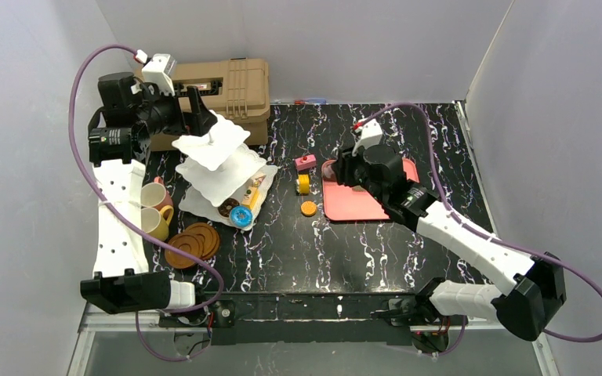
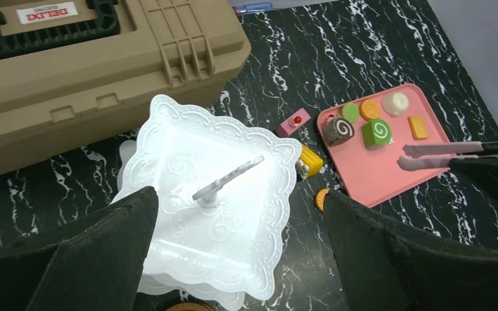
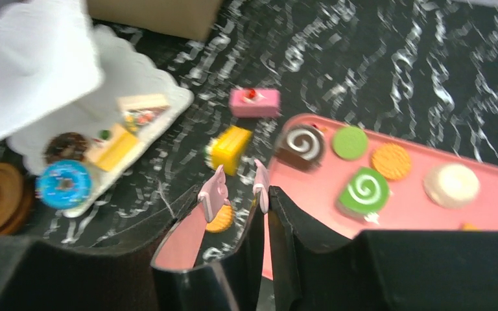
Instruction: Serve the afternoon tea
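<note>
A three-tier white stand (image 1: 212, 142) holds treats on its bottom tier, including a blue donut (image 3: 65, 183) and a dark donut (image 3: 65, 148). My left gripper is open above the top tier (image 2: 227, 220), around the level of its handle, with nothing held. My right gripper is part open and empty, over the left side of the pink tray (image 3: 311, 194), which holds a chocolate roll (image 3: 301, 146), a green cake (image 3: 363, 191) and small biscuits. Beside the tray lie a pink cake (image 3: 254, 103), a yellow piece (image 3: 228, 150) and an orange biscuit (image 1: 308, 208).
A tan case (image 1: 235, 86) stands behind the stand. Mugs (image 1: 155, 222) and brown coasters (image 1: 184, 249) sit at the left. The front middle and right of the dark table are clear.
</note>
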